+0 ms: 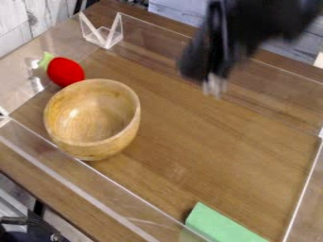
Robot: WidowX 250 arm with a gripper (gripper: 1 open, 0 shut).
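Note:
The dark gripper (212, 71) is a motion-blurred shape in the upper right, raised above the wooden surface; whether anything is between its fingers is too blurred to see. A light wooden bowl (93, 132) stands at the left. A red object with a pale green top (66, 72) lies just behind the bowl. A flat green block (225, 227) lies at the bottom edge, right of centre.
Clear plastic walls border the wooden surface (214, 151), with a small clear bracket (104, 34) at the back left. The middle and right of the surface are otherwise free.

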